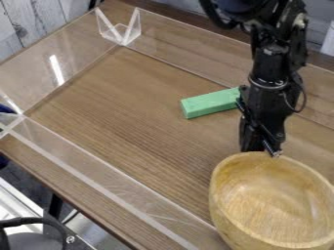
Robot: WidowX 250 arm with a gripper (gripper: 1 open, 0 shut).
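My black gripper [261, 145] points down at the right of the view, its tips just at the far rim of a large wooden bowl [268, 210]. It looks shut, with nothing visible between its fingers. A green block [202, 104] lies flat on the wooden table, left of the arm and partly behind it. The bowl fills the lower right and is cut off by the frame's edge.
Clear plastic strips run along the table [117, 137] edges. A clear bracket [120, 29] stands at the back left. Dark cables and equipment sit off the table at the lower left. The middle and left of the tabletop are bare.
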